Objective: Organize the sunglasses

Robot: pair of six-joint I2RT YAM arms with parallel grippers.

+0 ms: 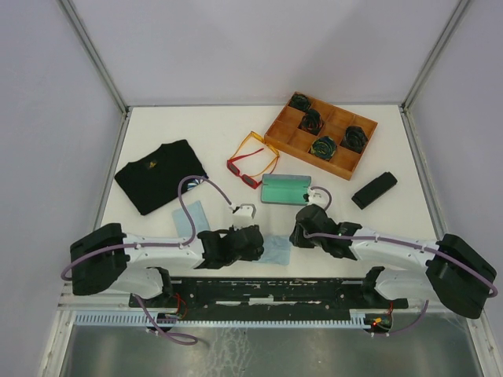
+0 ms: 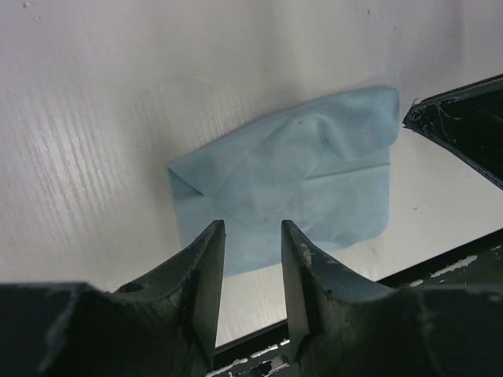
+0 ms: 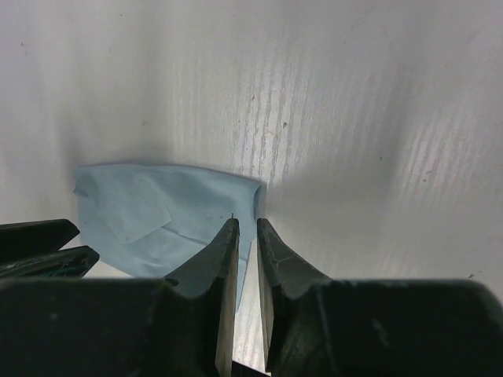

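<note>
Red-framed sunglasses (image 1: 245, 170) on a yellow strap lie at the middle of the table in the top view. Just right of them is an open case with a green inside (image 1: 284, 193). Nearer the front edge is a blue-grey cloth (image 1: 277, 250), partly folded over itself, flat on the table between the grippers. Over its left side hovers my left gripper, part open and empty. My right gripper hangs at the cloth's right edge, with a narrow empty gap between its fingers.
A wooden divided box (image 1: 321, 137) with several dark coiled items stands at the back right. A black case (image 1: 374, 190) lies on the right. At left are a black shirt (image 1: 160, 177) and another blue cloth (image 1: 191, 220), partly hidden by the left arm.
</note>
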